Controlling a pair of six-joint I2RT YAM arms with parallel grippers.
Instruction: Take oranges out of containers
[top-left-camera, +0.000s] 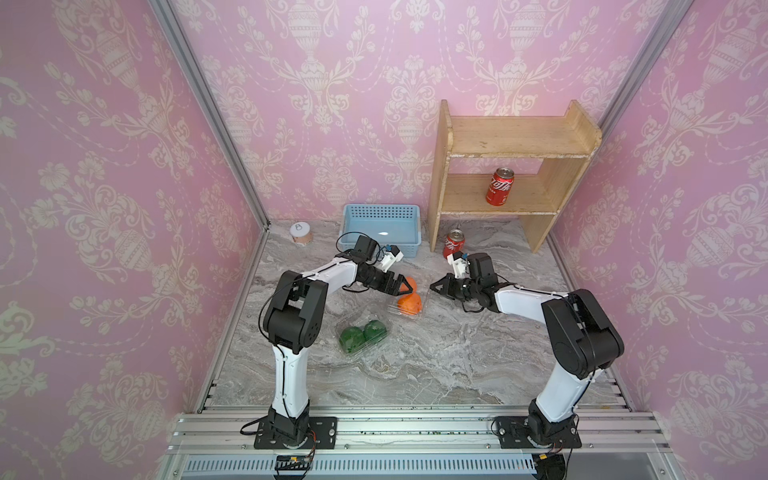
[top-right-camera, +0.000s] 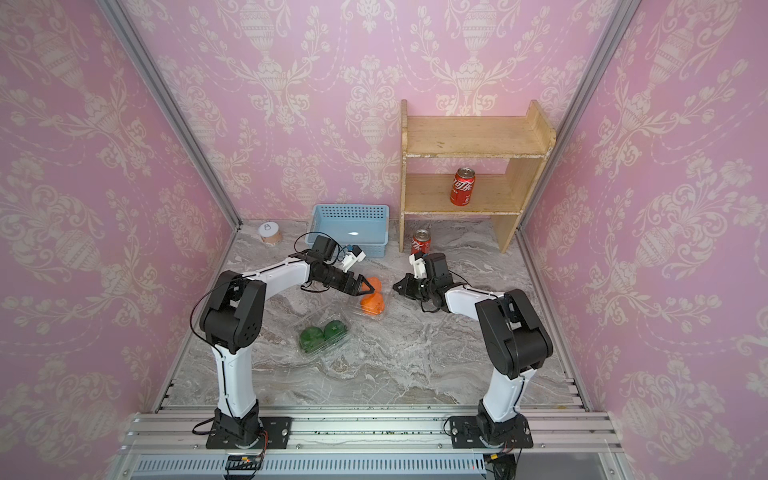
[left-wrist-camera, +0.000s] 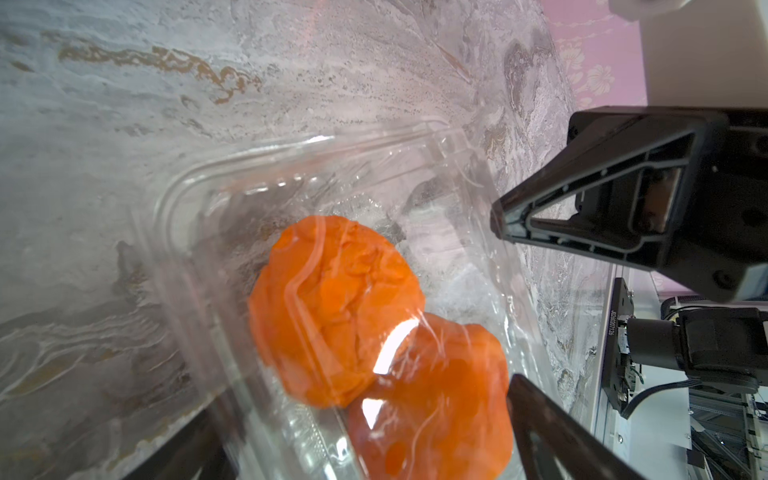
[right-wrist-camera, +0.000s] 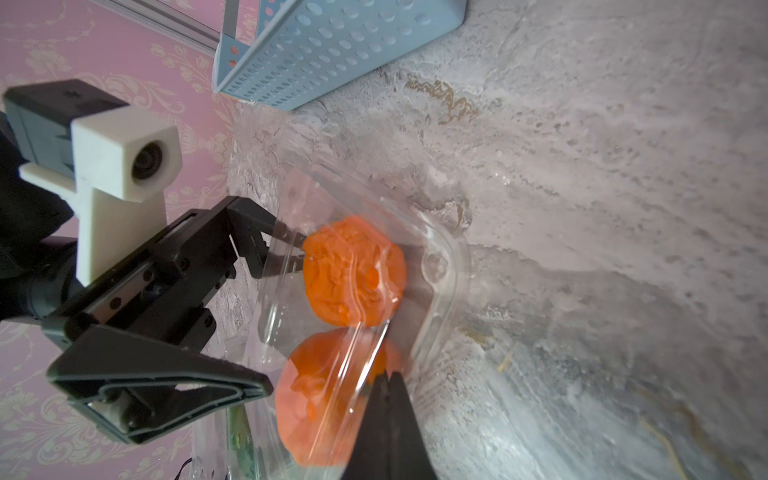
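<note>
Two oranges (top-left-camera: 409, 303) lie in a clear plastic container (left-wrist-camera: 432, 160) on the marble-look table, between my two grippers. My left gripper (top-left-camera: 404, 288) reaches in at the container from the left. Its fingers stand wide apart near the container's sides in the left wrist view; whether they touch it, I cannot tell. From the right comes my right gripper, its fingers together with nothing seen between them. Its tip is close to the container's edge in the left wrist view. A second clear container with green avocado-like fruit (top-left-camera: 352, 338) sits nearer the front left.
A light blue basket (top-left-camera: 381, 209) stands behind, a lidded can (top-left-camera: 301, 233) to its left. One red can (top-left-camera: 453, 243) is under the wooden shelf (top-left-camera: 520, 145), another red can (top-left-camera: 500, 186) on it. The front right of the table is clear.
</note>
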